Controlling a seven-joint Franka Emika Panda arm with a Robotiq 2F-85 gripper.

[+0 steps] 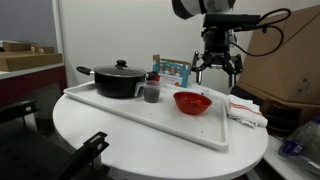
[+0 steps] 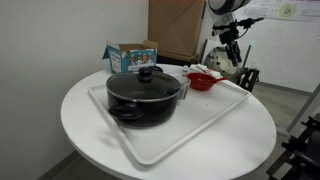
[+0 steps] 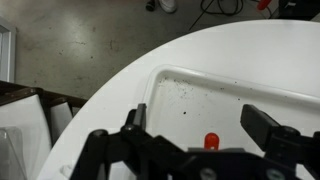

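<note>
My gripper (image 1: 217, 77) hangs open above the right end of the white tray (image 1: 196, 129), with nothing between its fingers. A red bowl (image 1: 192, 104) sits in the tray, a little left of and below the gripper in exterior view 1. Looking down in the wrist view, a small red tip (image 3: 211, 141) shows between the fingers, well below them; most of that red thing is hidden by the gripper. Further left on the tray stand a grey cup (image 1: 152, 92) and a black lidded pot (image 1: 119, 80).
A folded white cloth with stripes (image 1: 246, 110) lies by the tray's right end. Behind the tray stands a blue picture box (image 1: 172, 71). Cardboard boxes (image 1: 284, 68) are stacked at the back right. The round table's front (image 1: 125, 150) is bare.
</note>
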